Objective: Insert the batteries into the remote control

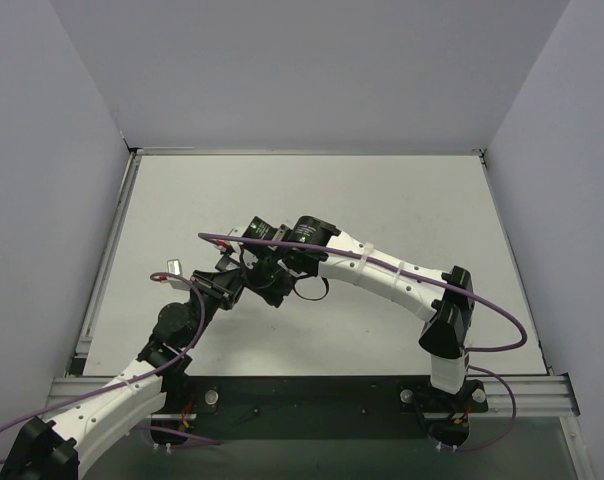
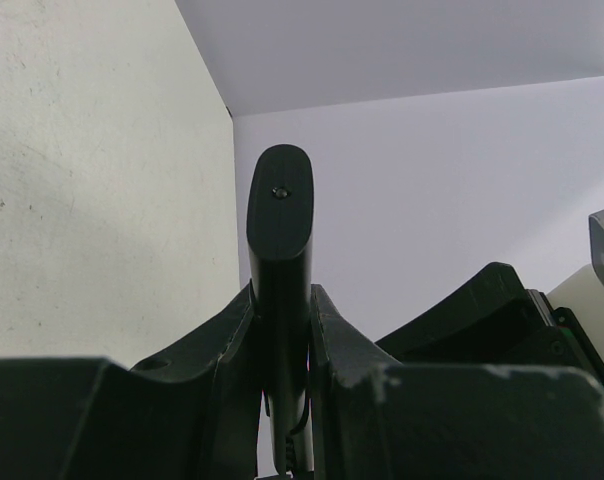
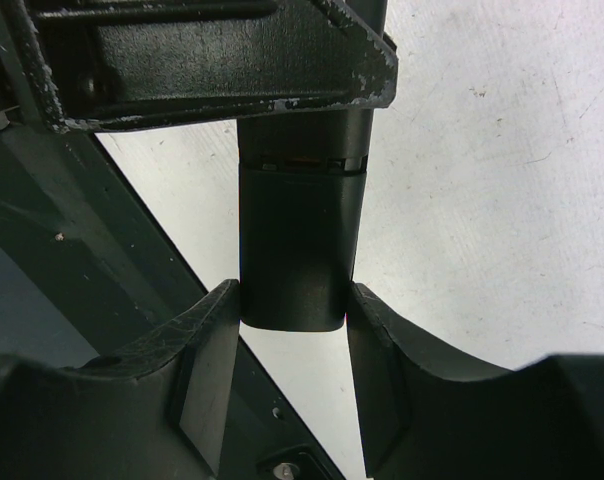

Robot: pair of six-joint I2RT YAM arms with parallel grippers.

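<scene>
A black remote control stands between both grippers; in the left wrist view it appears end-on as a dark upright bar. My left gripper is shut on it. In the right wrist view, my right gripper has its fingertips on either side of the remote's lower section, which looks like the battery cover, with a seam across it above; whether they grip it is hard to judge. No batteries can be made out. In the top view both grippers meet left of centre, largely hidden by the arms.
The white table is clear at the back and right. Grey walls surround it, and a dark rail runs along the front edge.
</scene>
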